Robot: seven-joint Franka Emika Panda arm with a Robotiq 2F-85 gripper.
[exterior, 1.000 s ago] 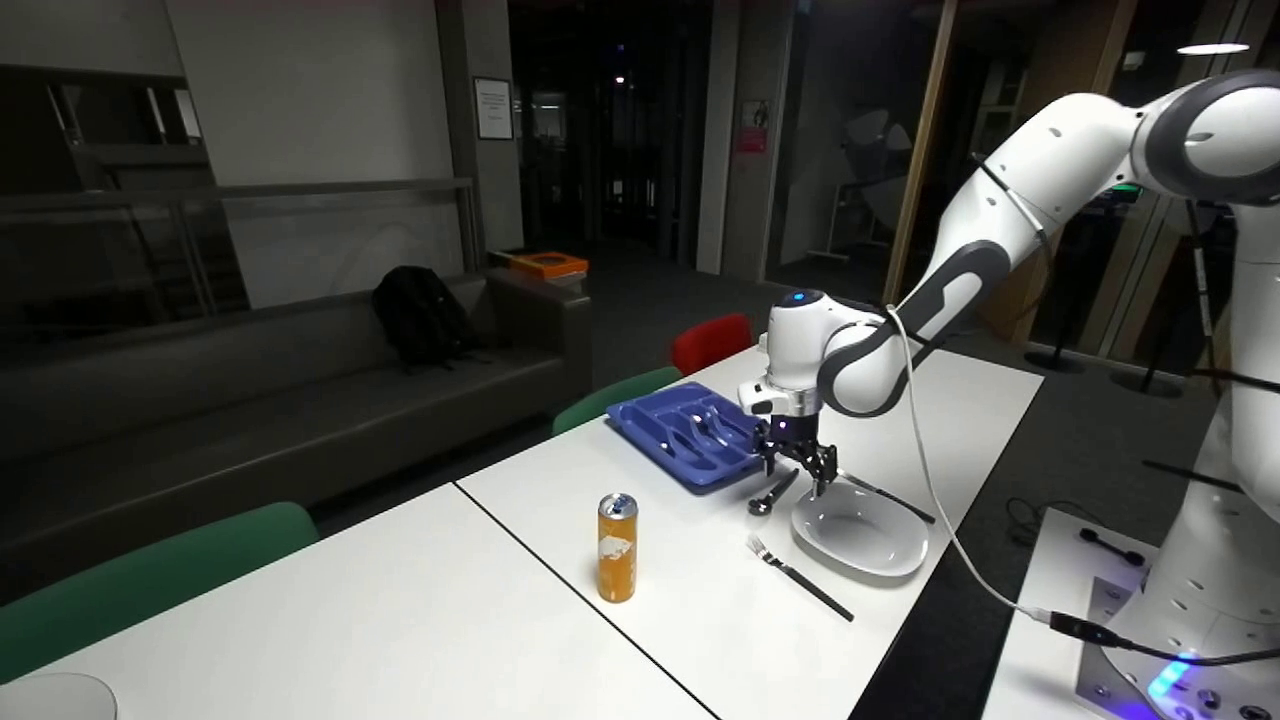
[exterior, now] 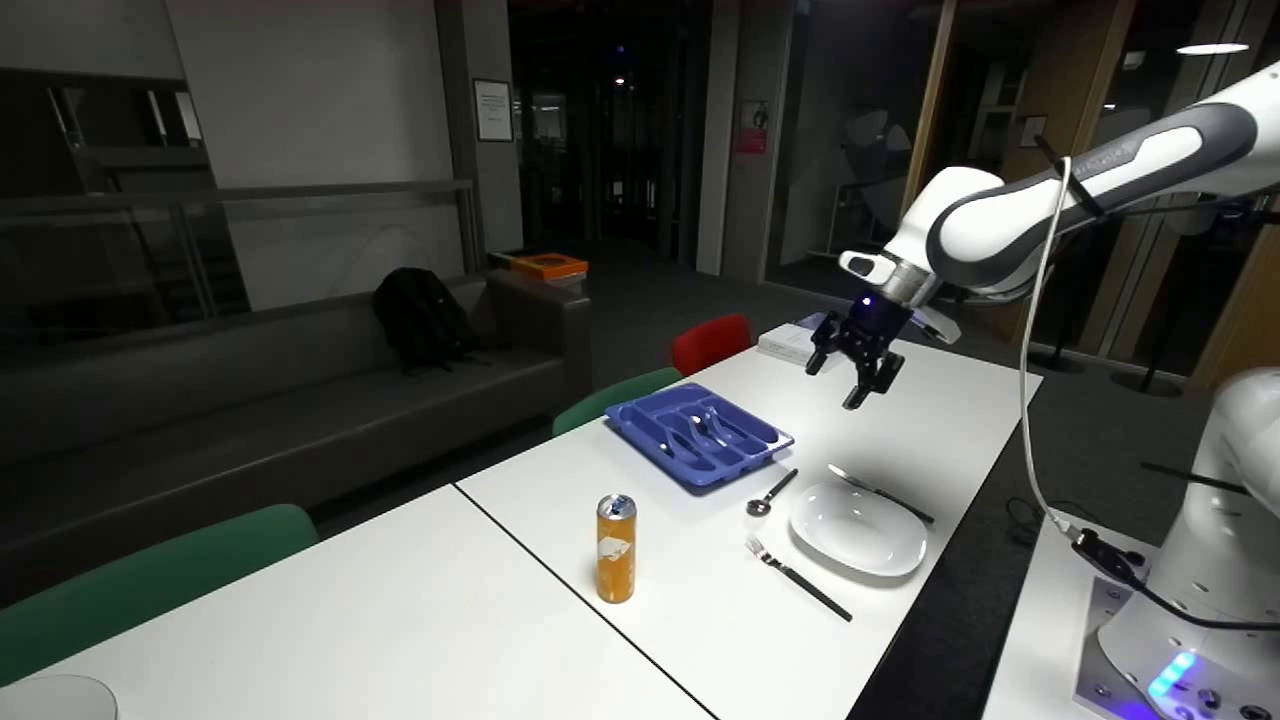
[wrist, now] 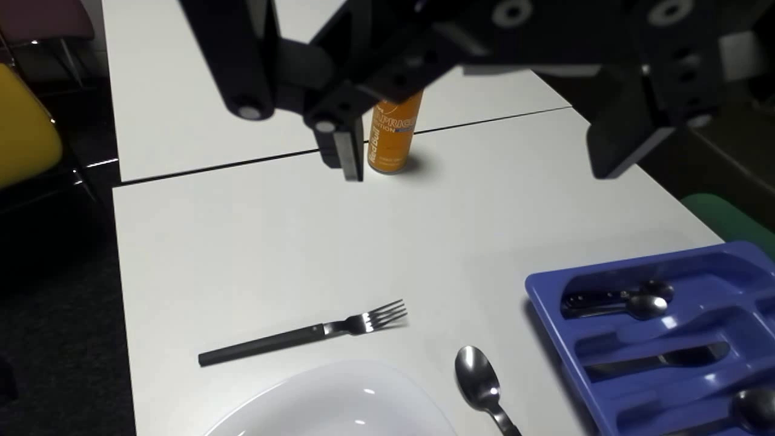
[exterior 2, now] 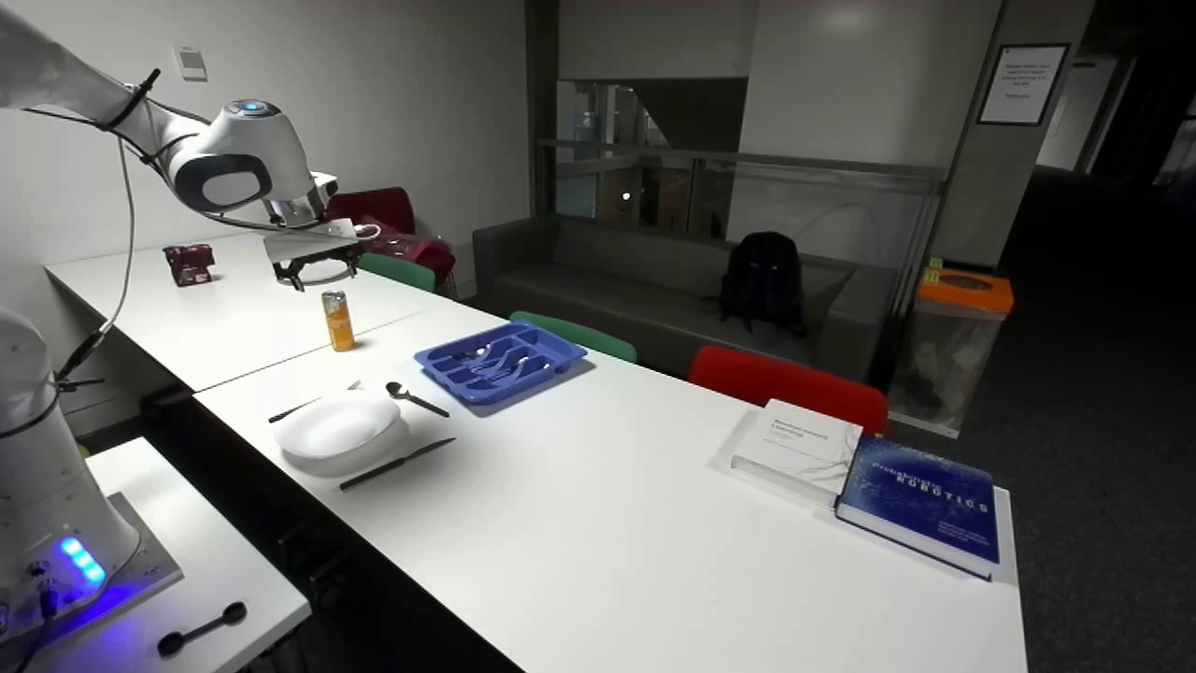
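Observation:
My gripper (exterior: 842,377) hangs in the air above the table, fingers apart and empty; its fingers (wrist: 350,154) frame the orange can and bare tabletop in the wrist view. Beneath, on the table, lies a white plate (exterior: 859,528). A fork (wrist: 305,338) and a knife (exterior 2: 397,464) flank it on opposite sides, and a spoon (wrist: 478,378) rests beyond its far edge. The blue cutlery tray (exterior 2: 500,361) holds several utensils in its compartments. An orange can (exterior: 615,550) stands upright near the table seam; in the wrist view its top is hidden behind the gripper.
A white book (exterior 2: 798,439) and a dark blue book (exterior 2: 919,499) lie at one end of the table. Chairs line the far side, among them a red one (exterior 2: 790,385). The tabletop between plate and books is clear.
The arm has lifted and drawn back toward its base, carrying the gripper from low beside the plate and spoon to high above the table, now tilted. The tableware looks unmoved.

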